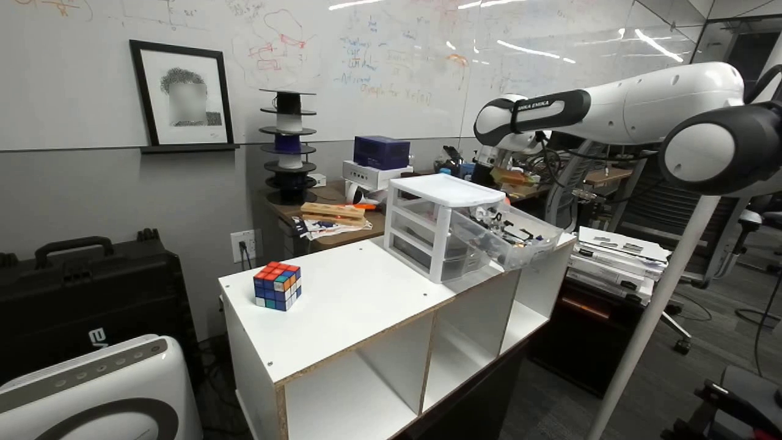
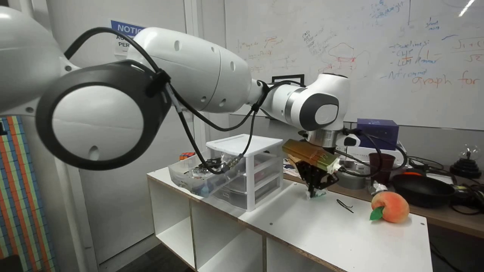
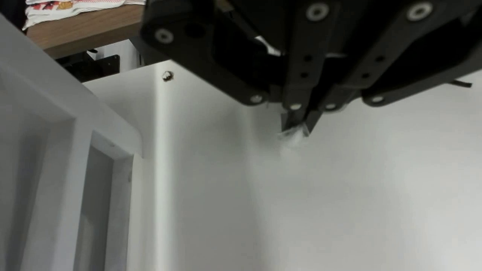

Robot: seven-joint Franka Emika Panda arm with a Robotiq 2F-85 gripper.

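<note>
A crumpled clear plastic piece with a greenish tint (image 2: pixel 320 193) is pinched at the fingertips of my gripper (image 2: pixel 312 192), low over the white tabletop. In the wrist view the gripper is shut on it, the two fingers nearly together. Only a small pale tip of the clear plastic (image 3: pixel 294 136) pokes out below them; the rest is hidden by the fingers. Exterior view 1 shows the arm but not the fingertips clearly.
A white drawer unit (image 2: pixel 249 172) stands beside the gripper, its top drawer (image 1: pixel 528 245) pulled out and filled with small parts. A peach (image 2: pixel 393 207) and a thin dark item (image 2: pixel 345 206) lie right of it. A puzzle cube (image 1: pixel 278 286) sits on a white surface.
</note>
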